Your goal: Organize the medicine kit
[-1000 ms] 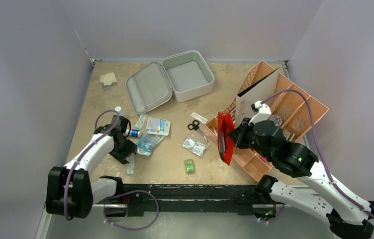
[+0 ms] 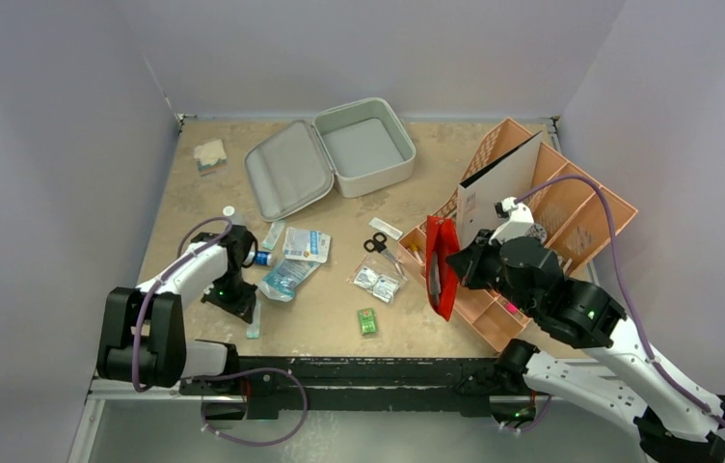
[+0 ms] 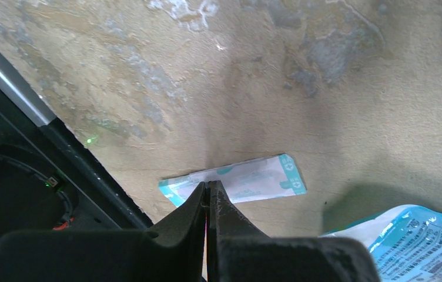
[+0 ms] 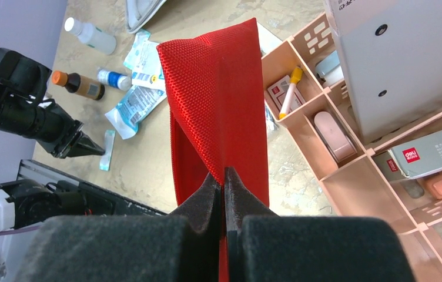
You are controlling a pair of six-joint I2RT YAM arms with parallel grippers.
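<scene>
A red pouch [image 2: 443,270] hangs over the front of the peach organizer [image 2: 580,236]; in the right wrist view my right gripper is shut on its edge. My left gripper is shut low over the table beside a small pale-blue packet [image 3: 242,179]; nothing shows clearly between its fingers. The grey box [image 2: 363,149] lies open at the back with its lid beside it. Loose blue-white packs [image 2: 306,246], bottles [image 4: 77,83], scissors [image 2: 378,249] and a green packet [image 2: 367,322] lie on the table.
The bare table [image 2: 330,328] has free room at the front centre. A white board [image 4: 395,64] stands in the organizer. A small pale packet [image 2: 209,152] lies at the back left. Walls enclose the table.
My left arm has shifted slightly, its gripper moving off the small pale-blue packet. Its fingers closed without catching the small pale-blue packet, which still lies flat on the table. The right gripper and red pouch have moved very slightly rightward.
</scene>
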